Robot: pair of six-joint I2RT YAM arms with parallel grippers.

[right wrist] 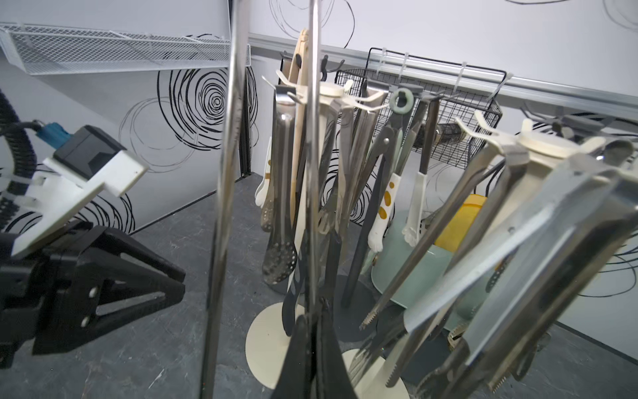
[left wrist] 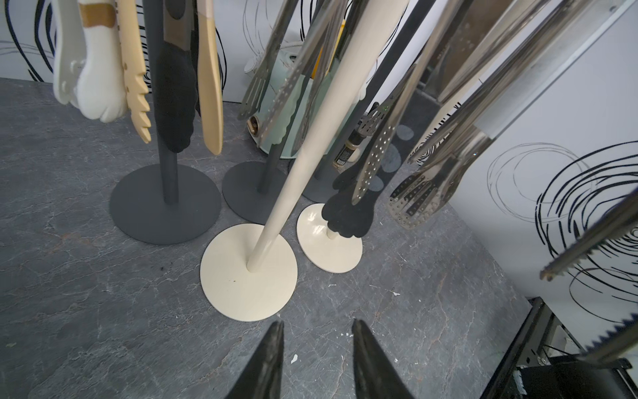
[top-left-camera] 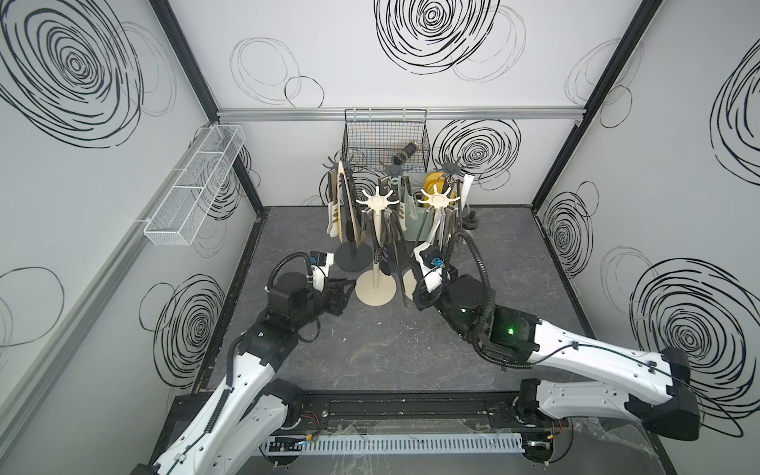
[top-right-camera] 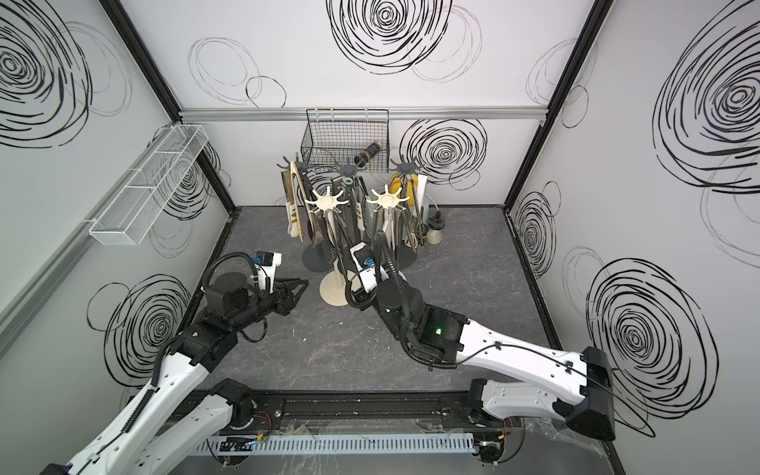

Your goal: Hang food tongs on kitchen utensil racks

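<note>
Long metal food tongs [right wrist: 226,166] stand upright and spread close before the right wrist camera. My right gripper is shut on one of their thin arms; the other arm runs free to the left. Serrated tong ends [left wrist: 551,271] show at the right edge of the left wrist view. Two cream utensil racks with star-shaped hooks stand ahead: the left one [top-left-camera: 378,201] and the right one [top-left-camera: 437,198], which bears several metal utensils. Left of the racks, low over the table, my left gripper is part open and empty.
Dark racks [left wrist: 164,202] full of utensils stand behind the cream ones. A black wire basket [top-left-camera: 385,134] hangs on the back wall, a white basket [top-left-camera: 198,182] on the left wall. The table's front area [top-left-camera: 380,356] is clear.
</note>
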